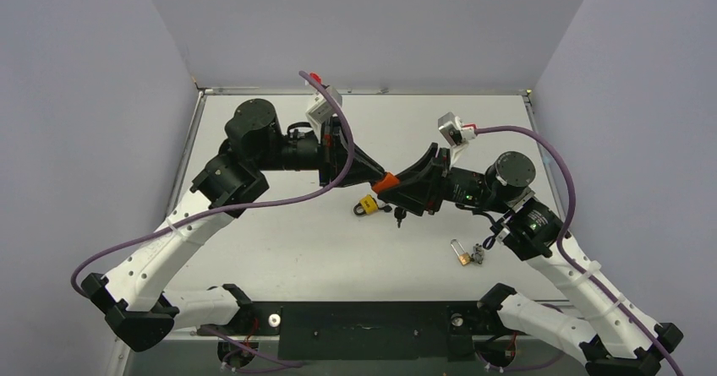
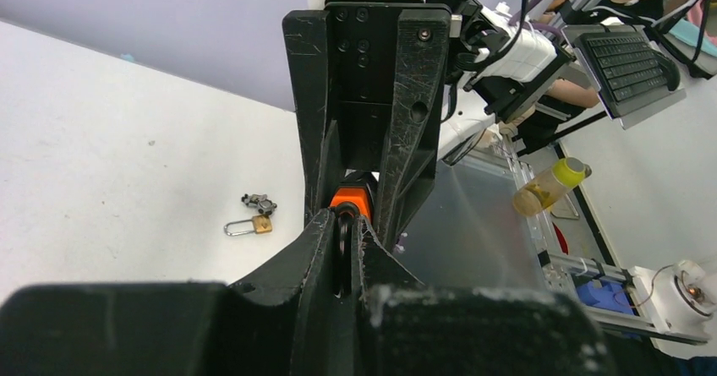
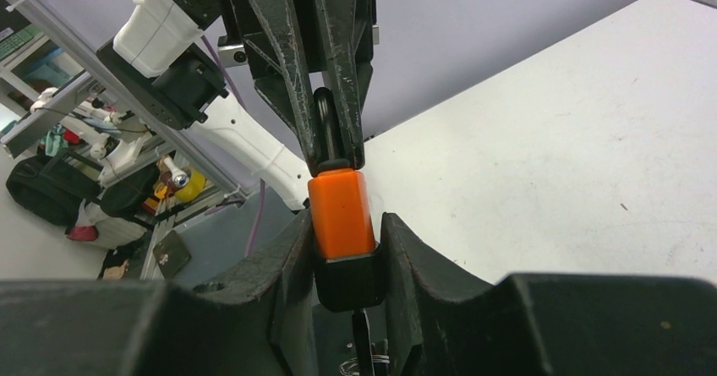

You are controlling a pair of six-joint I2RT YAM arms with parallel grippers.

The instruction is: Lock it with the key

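The orange padlock, with a black base and a black shackle, is held in the air between both arms. My right gripper is shut on the lower part of its body. On the shackle my left gripper is shut, its fingers reaching the lock from the opposite side. A thin black key sticks out from the base, with a wire ring under it partly hidden by my right fingers. From above, the black key hangs below my right gripper. Whether both shackle legs are seated I cannot tell.
A yellow padlock lies on the white table below the grippers. A brass padlock and a small metal cluster lie front right. The left half of the table is clear.
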